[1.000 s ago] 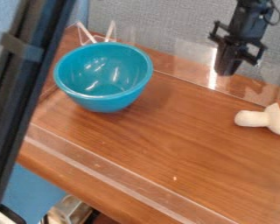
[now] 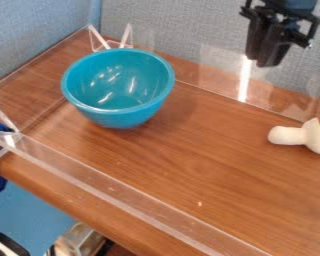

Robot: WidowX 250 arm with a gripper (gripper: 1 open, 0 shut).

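A black gripper (image 2: 267, 50) hangs at the top right, over the back of the wooden table (image 2: 190, 180), shut with nothing visible between its fingers. A teal bowl (image 2: 117, 86) stands at the back left of the table. A toy mushroom (image 2: 299, 137) with a cream stem lies on its side at the right edge, below the gripper and apart from it; its orange cap is partly cut off by the frame.
Clear plastic edging (image 2: 123, 200) runs along the table's front, with more along the back. Fabric-covered walls rise behind and left. The middle and front of the table are free.
The gripper has risen and shifted slightly. The large black bar at the left has moved out of view. The bowl and mushroom have not moved.
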